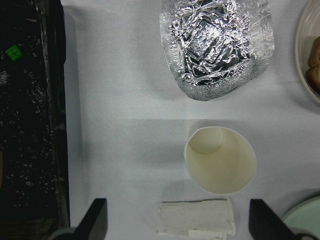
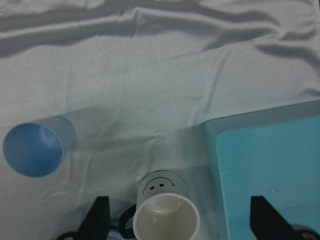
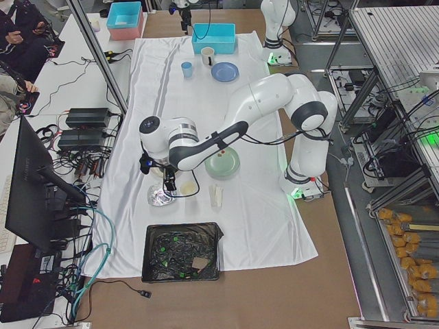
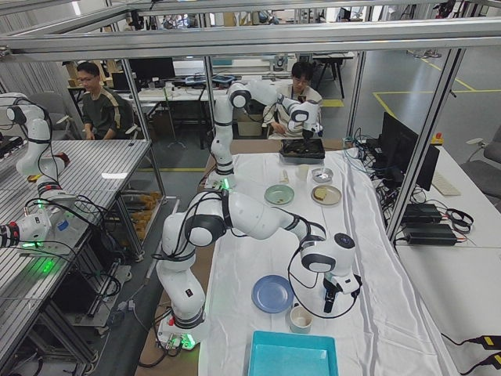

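Note:
My left gripper [image 3: 167, 177] hangs open above a foil container [image 1: 212, 45], a cream paper cup [image 1: 220, 165] and a white folded packet [image 1: 195, 220]. A beige plate with bread [image 1: 302, 60] and a green plate [image 3: 221, 162] lie nearby. My right gripper [image 4: 342, 290] is open above a white smiley mug [image 2: 165, 215], a blue cup [image 2: 35, 150] and a teal bin [image 2: 262, 170], with nothing between its fingers. A blue plate [image 4: 272, 294] lies beside the mug.
A black lined tray [image 3: 181, 277] stands at the near end of the white cloth [image 3: 267, 219], beside the foil and cup. Monitors and cables [image 3: 34, 199] line one side; frame posts stand along the table.

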